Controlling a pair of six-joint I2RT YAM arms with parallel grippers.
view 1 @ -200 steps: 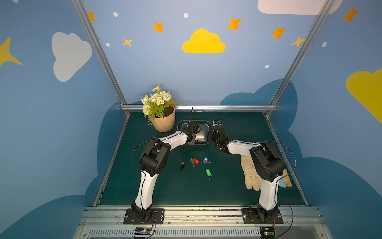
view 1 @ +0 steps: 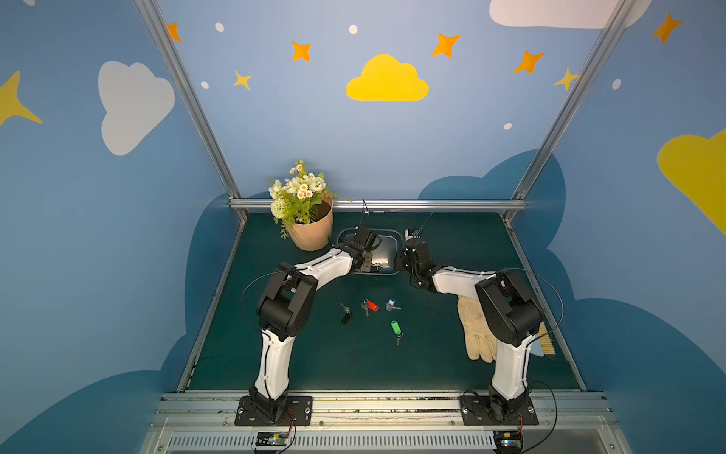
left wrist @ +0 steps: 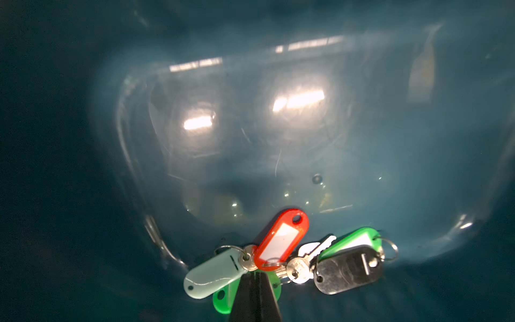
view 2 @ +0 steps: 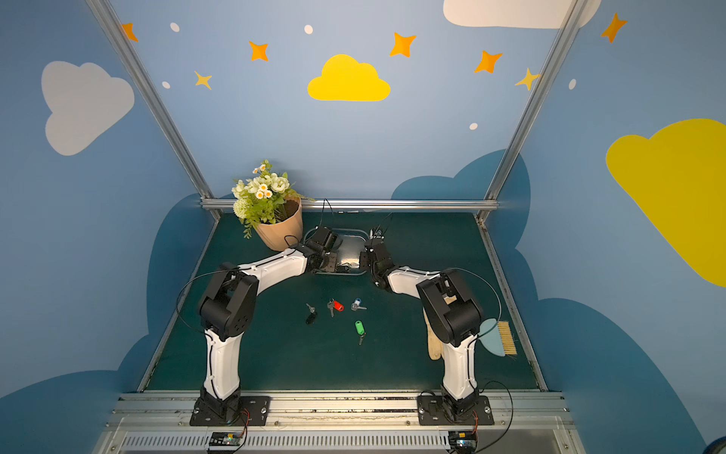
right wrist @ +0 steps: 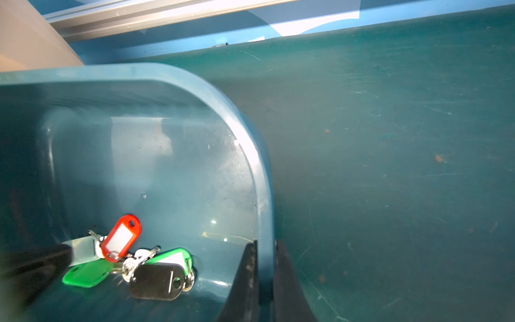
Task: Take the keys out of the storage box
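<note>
A blue-grey storage box [right wrist: 257, 177] holds several keys with tags: red [left wrist: 281, 238], green [right wrist: 85, 273], pale [left wrist: 209, 276] and black [left wrist: 348, 271], heaped along one side. My right gripper is shut on the box's right rim. My left gripper reaches down into the box, shut over the key pile, its tip beside the red and pale tags; nothing shows held in it. Outside the box, loose keys with black [view 1: 346, 317], red [view 1: 372, 305], blue [view 1: 391, 302] and green [view 1: 395, 327] tags lie on the mat.
A flower pot [view 1: 308, 233] stands left of the box, near it. A beige glove [view 1: 472, 325] and a brush [view 2: 505, 338] lie at the right, partly under the right arm. The front middle of the mat is mostly clear around the loose keys.
My left arm has shifted a little to the left, with its gripper still at the box. The right arm and the loose keys have not visibly moved.
</note>
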